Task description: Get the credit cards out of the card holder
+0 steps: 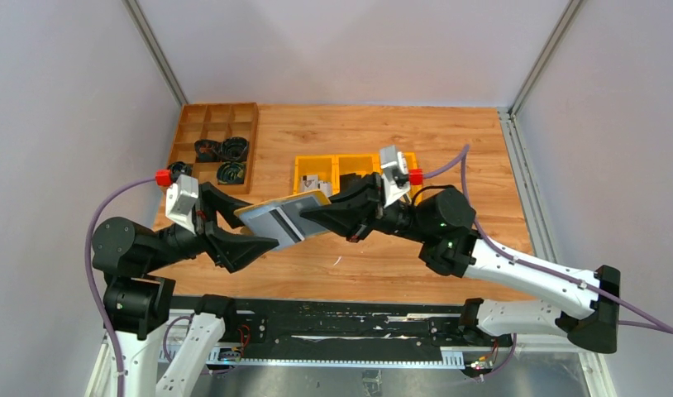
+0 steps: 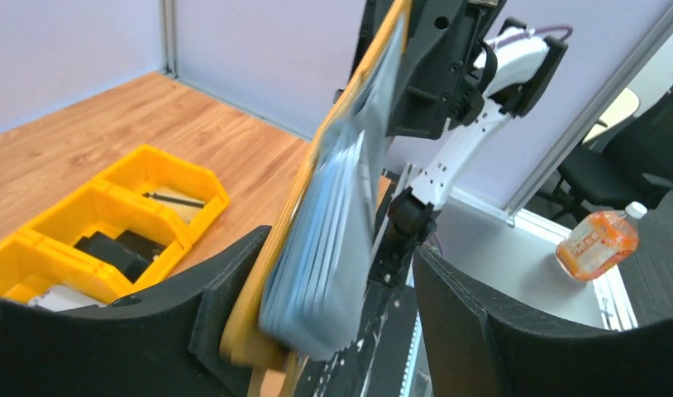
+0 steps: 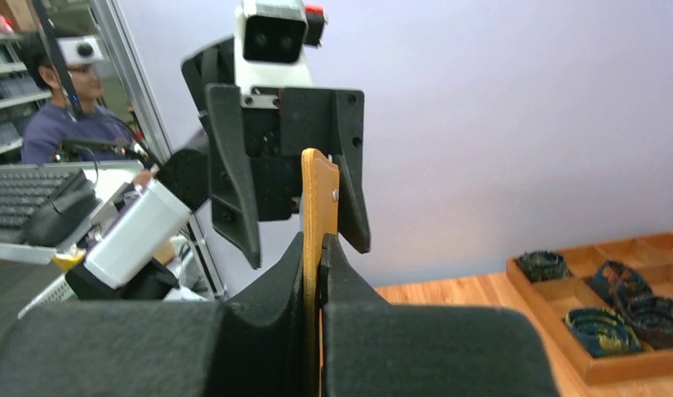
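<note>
The tan and grey card holder (image 1: 279, 222) hangs above the table, tilted, with my right gripper (image 1: 312, 211) shut on it; in the right wrist view its yellow edge (image 3: 321, 190) sits between the fingers. My left gripper (image 1: 250, 227) stands open around the holder's free left end. In the left wrist view that end, with a stack of pale blue-grey cards (image 2: 317, 256) along the tan side (image 2: 255, 306), lies between the open fingers. Whether the left fingers touch it is unclear.
A yellow bin (image 1: 358, 160) with items stands behind the holder, partly hidden. A wooden compartment tray (image 1: 217, 116) with coiled dark items is at the back left. The table's right part (image 1: 474, 182) is clear.
</note>
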